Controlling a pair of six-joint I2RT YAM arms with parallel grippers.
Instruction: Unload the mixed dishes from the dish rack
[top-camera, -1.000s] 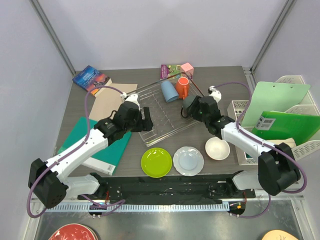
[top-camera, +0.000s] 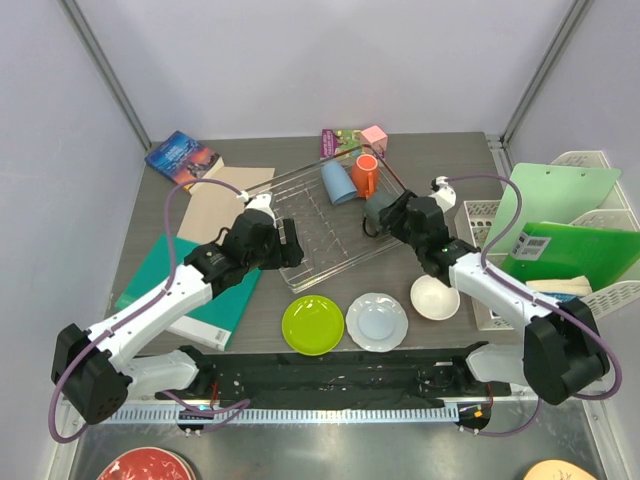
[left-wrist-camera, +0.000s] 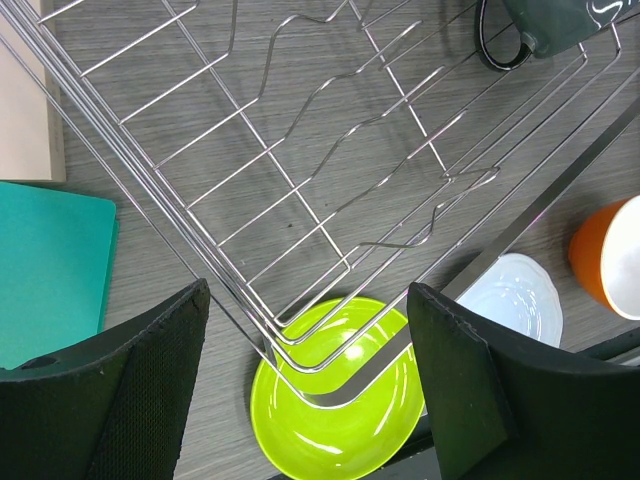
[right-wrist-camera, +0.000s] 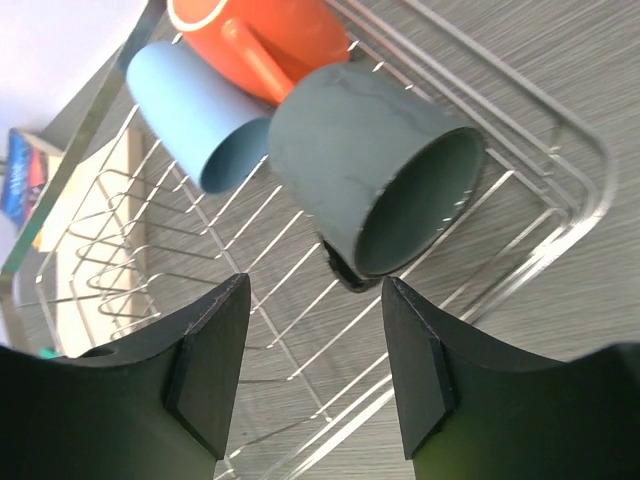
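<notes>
The wire dish rack (top-camera: 318, 232) holds three cups lying on their sides. A dark grey-green mug (right-wrist-camera: 370, 165) is nearest my right gripper, which is open with its fingertips just short of the mug's rim and nothing between them. Beyond it lie a blue cup (right-wrist-camera: 200, 115) and an orange mug (right-wrist-camera: 262, 38). My left gripper is open over the rack's front left corner, its fingers apart and empty. On the table in front of the rack are a green plate (top-camera: 313, 325), a white plate (top-camera: 377, 322) and an orange-sided bowl (top-camera: 435, 298) with a white inside.
White baskets (top-camera: 488, 310) with green folders stand at the right. A teal folder (top-camera: 225, 305) and a tan board (top-camera: 222, 205) lie left of the rack. Books (top-camera: 183, 160) and a pink block (top-camera: 374, 138) sit behind.
My right gripper has drawn back slightly to the right. The left arm moved a little left. The dishes look unmoved.
</notes>
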